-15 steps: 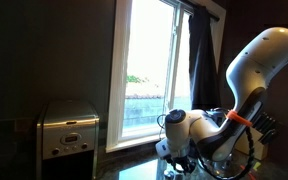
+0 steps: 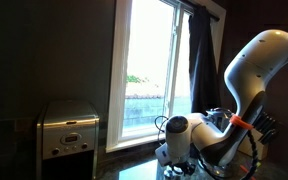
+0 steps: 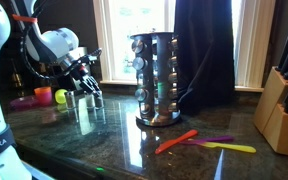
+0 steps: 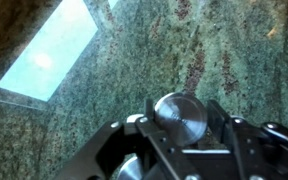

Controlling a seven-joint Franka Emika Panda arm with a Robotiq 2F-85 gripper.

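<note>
A round silver cap [image 4: 180, 118] of a small jar lies between my gripper's fingers in the wrist view. One finger [image 4: 152, 128] stands at each side of it, close in. Whether both touch the cap, or how firmly, is not clear. In exterior view 2 my gripper [image 3: 90, 88] is low over the counter on the left, among several small clear jars with metal tops. Another small jar [image 4: 131, 169] is partly hidden below the gripper in the wrist view. From exterior view 1 the fingertips are hard to make out.
A tall spice rack [image 3: 159, 75] stands right of the arm. Red [image 3: 176, 141], purple and yellow utensils lie before a knife block [image 3: 284, 112]. Pink, orange and green cups [image 3: 60, 96] sit at the left. A toaster-like appliance [image 2: 68, 140] is by the window.
My arm's hand has dipped slightly over the last second, staying above the same spot on the counter. Otherwise the scene looks the same.
</note>
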